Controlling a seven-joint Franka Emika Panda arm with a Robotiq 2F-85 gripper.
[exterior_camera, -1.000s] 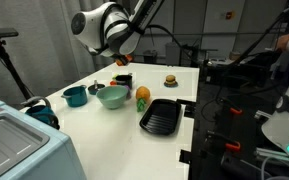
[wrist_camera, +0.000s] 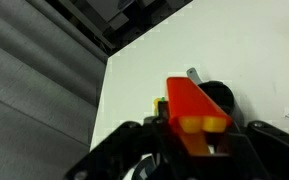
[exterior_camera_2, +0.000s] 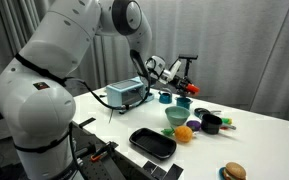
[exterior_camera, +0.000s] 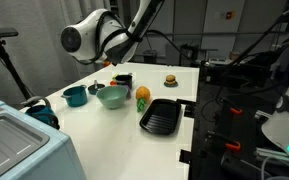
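A red-orange object (wrist_camera: 191,100) fills the middle of the wrist view, and my gripper is shut on it. Its exact kind is hard to tell. In exterior view 2 the same red object (exterior_camera_2: 192,88) hangs at the gripper, above the back of the table near a blue cup (exterior_camera_2: 183,103). Exterior view 1 has the gripper (exterior_camera: 106,65) over the far part of the table, above the dark pot and teal pots. Below the held object, a dark round vessel (wrist_camera: 220,95) is partly hidden.
In exterior view 2, a green bowl (exterior_camera_2: 177,117), an orange (exterior_camera_2: 182,134), a black pot (exterior_camera_2: 211,123) and a black tray (exterior_camera_2: 152,143) stand mid-table. A burger (exterior_camera_2: 234,171) lies at the near right. A light blue appliance (exterior_camera: 22,146) occupies the near left in exterior view 1.
In exterior view 1 the gripper and its red-orange object have shifted left across the back of the table. The items on the table look unmoved.
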